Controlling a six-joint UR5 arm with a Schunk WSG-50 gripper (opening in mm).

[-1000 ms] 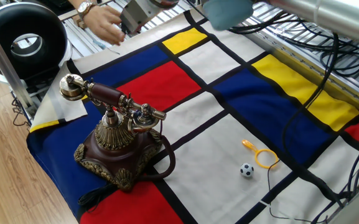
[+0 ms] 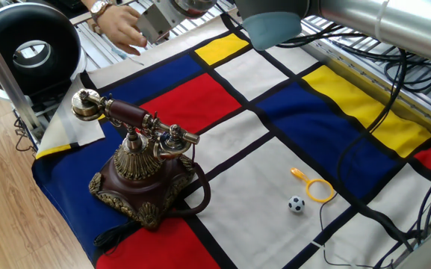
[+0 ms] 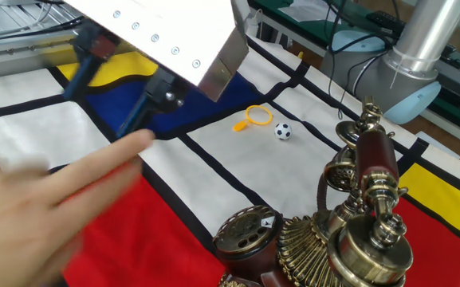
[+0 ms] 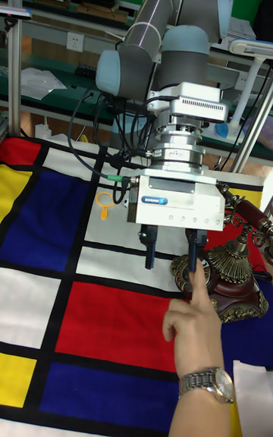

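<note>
My gripper (image 4: 172,265) hangs above the patterned cloth with its two dark fingers well apart and nothing visible between them. In exterior view 2 the same gripper (image 3: 98,113) is at the upper left, pointing down. A person's hand (image 4: 192,319) reaches up at one of its fingers; whether they touch I cannot tell. On a pale patch of the cloth lie a small black-and-white ball (image 2: 296,204) and, beside it, a yellow-orange ring with a handle (image 2: 320,190). An ornate old-style telephone (image 2: 137,168) stands upright, away from the gripper in exterior view 1.
Black cables (image 2: 383,112) run down over the cloth's edge near the arm. A metal rail (image 2: 357,71) borders that side. A round black object (image 2: 32,48) stands beyond the cloth's far corner. Much of the coloured cloth (image 2: 305,123) is bare.
The arm and gripper have shifted slightly left and down in exterior view 1. The person's hand has moved a little beside the gripper. Telephone, ball and ring have stayed put.
</note>
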